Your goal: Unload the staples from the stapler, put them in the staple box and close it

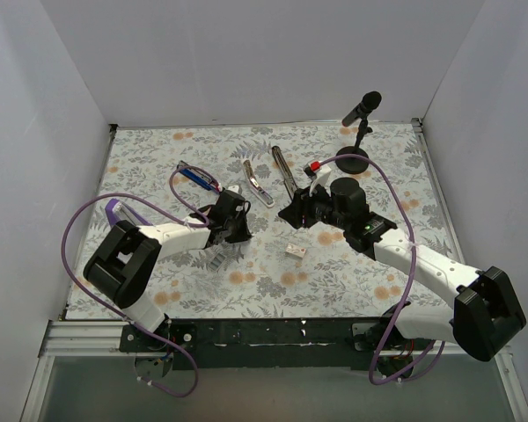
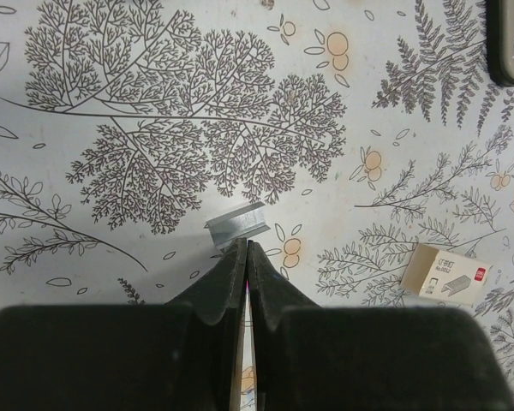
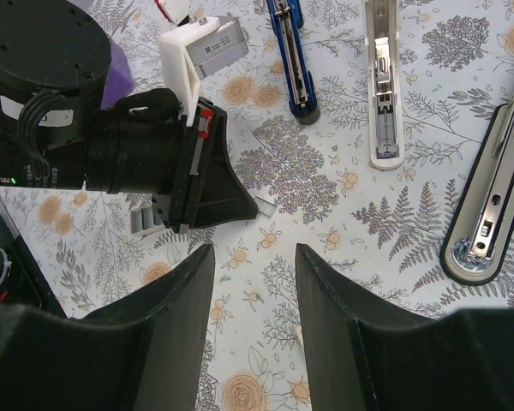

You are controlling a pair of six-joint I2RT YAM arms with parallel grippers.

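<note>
A short strip of staples lies on the patterned mat at the tip of my left gripper, which is shut and points down at it; in the right wrist view the strip [image 3: 265,205] shows beside that tip. A long stapler [image 3: 487,214] and a white one [image 3: 386,128] lie open on the mat, with a blue one [image 3: 292,60] to their left. My right gripper hangs open over the mat, right of the left one, nothing between its fingers.
A small staple box [image 1: 296,251] lies below the right gripper. A purple stapler [image 1: 128,213] is at the left and a black stand [image 1: 352,160] at the back right. Other staple strips [image 1: 217,260] lie near the front left. The front middle is mostly clear.
</note>
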